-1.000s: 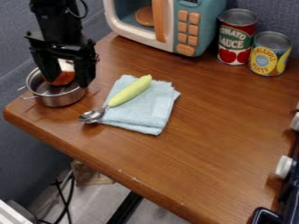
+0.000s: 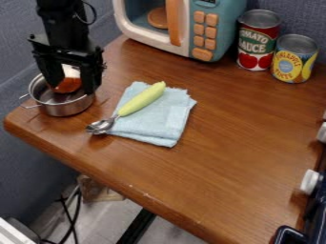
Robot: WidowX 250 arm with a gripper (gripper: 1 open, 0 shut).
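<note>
The black gripper (image 2: 71, 71) is at the left edge of the table, low over a steel pot (image 2: 61, 103). An orange-red item (image 2: 68, 85) with a white part above it is at the fingers, in or just over the pot; whether the fingers hold it is unclear. A light blue folded cloth (image 2: 159, 128) lies to the right, with a yellow-handled spoon (image 2: 140, 100) on it, its metal end toward the lower left.
A toy microwave (image 2: 216, 33) stands at the back, beside a tomato sauce can (image 2: 256, 48) and a yellow can (image 2: 292, 65). A dark appliance (image 2: 299, 214) is at the right edge. The centre and front of the table (image 2: 216, 172) are clear.
The gripper has shifted very slightly over the pot. The other objects are unchanged.
</note>
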